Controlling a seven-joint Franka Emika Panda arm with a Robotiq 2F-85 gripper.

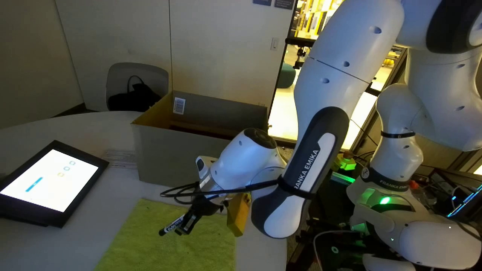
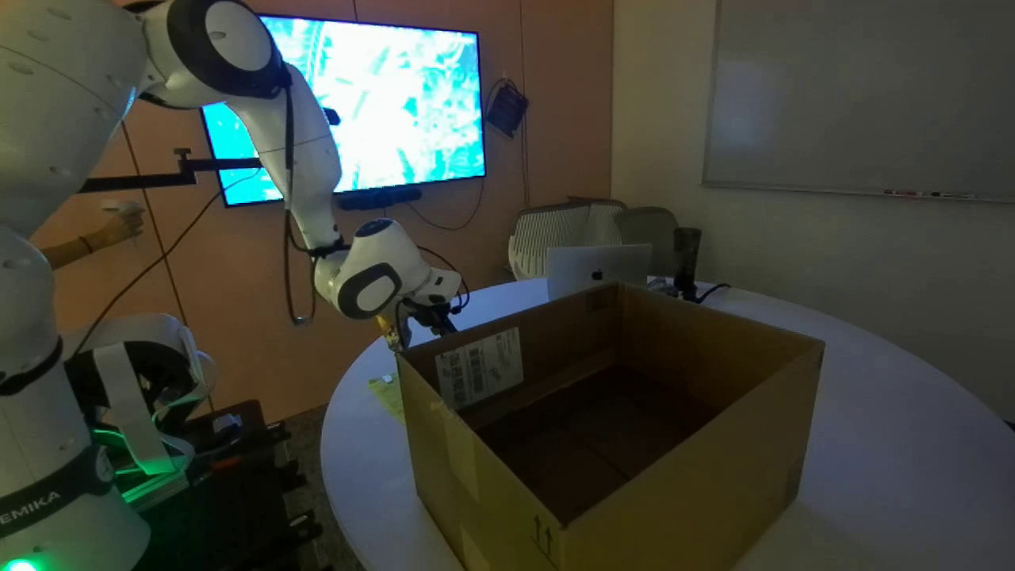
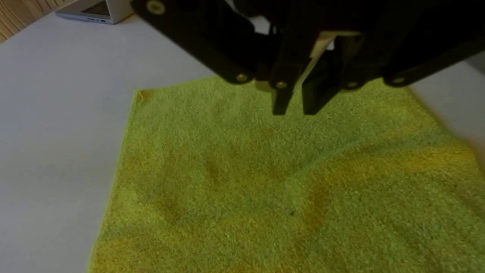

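A marker with a white, printed barrel and a black end slants down to the left from my gripper. The gripper is shut on it and hangs above the green-yellow cloth. In the wrist view, the dark fingers stand a small gap apart above the cloth, with a pale strip higher up between them; the marker's printed barrel cannot be made out there. The second exterior view has the gripper just behind the box's near-left corner, its tips mostly hidden.
A large open cardboard box stands on the white table beside the cloth; its visible floor looks empty. A lit tablet-like screen lies on the table to the left. Behind the box is a laptop. Bare table shows between screen and cloth.
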